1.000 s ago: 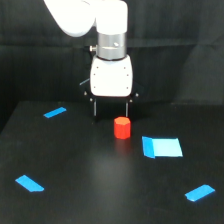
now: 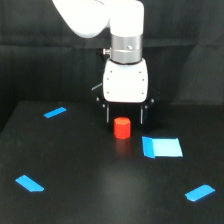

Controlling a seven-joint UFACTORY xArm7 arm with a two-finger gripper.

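A small red block (image 2: pixel 122 128) stands on the black table. Above and just behind it, as seen by the camera, hangs my gripper (image 2: pixel 125 115), pointing down below its white hand. Its two thin dark fingers are spread apart, one to the left of the block's line and one to the right. Nothing shows held between them. How far the fingertips are from the block in depth is hard to tell, because the dark fingers blend into the background.
Right of the block lies a light blue sheet (image 2: pixel 167 147) with a brighter blue strip (image 2: pixel 148 147) at its left edge. Blue tape pieces mark the back left (image 2: pixel 55 112), front left (image 2: pixel 29 184) and front right (image 2: pixel 200 192). Much of the table is bare.
My gripper has moved to the right and a little lower in the view, from left of the red block to roughly in line with it. The block has not moved.
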